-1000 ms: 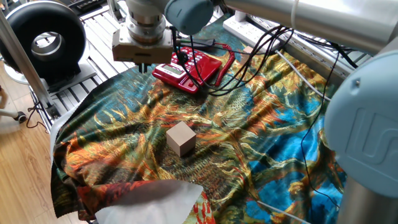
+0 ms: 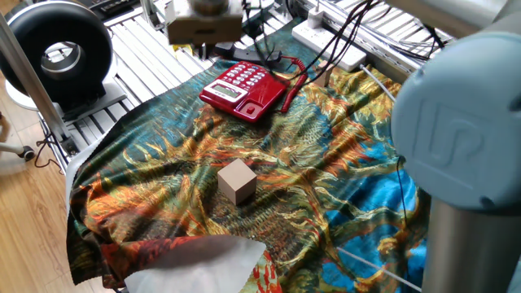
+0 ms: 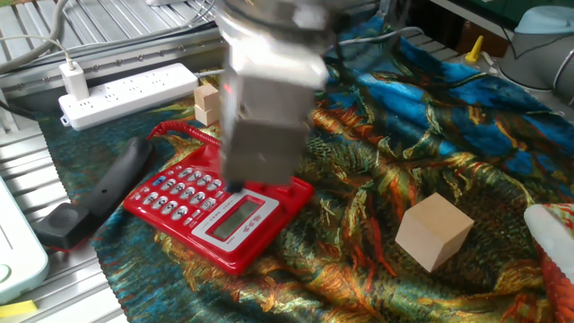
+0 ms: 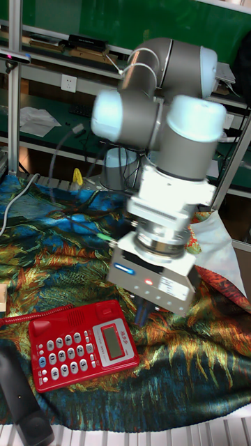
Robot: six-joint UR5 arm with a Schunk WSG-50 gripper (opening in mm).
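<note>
A red desk telephone (image 2: 244, 89) rests on the patterned cloth, its keypad and small display facing up. Its black handset (image 3: 108, 188) lies off the cradle, alongside the base. A plain wooden cube (image 3: 434, 233) sits apart on the cloth, well clear of the phone. My gripper (image 4: 141, 315) hangs above the cloth near the phone's display end, blurred in exterior view 2, where it covers part of the phone. Its dark fingers (image 4: 139, 309) appear close together, with nothing visible between them. In exterior view 1 only the gripper's body shows at the top edge.
Two small wooden blocks (image 3: 206, 105) stand behind the phone near a white power strip (image 3: 130, 96). A black ring-shaped device (image 2: 55, 53) is at the far left of exterior view 1. Loose cables hang near the arm. Cloth around the cube is free, though wrinkled.
My gripper has risen toward the top of exterior view 1 and shifted slightly right. The hanging cables moved with the arm. Phone and cube stay where they were.
</note>
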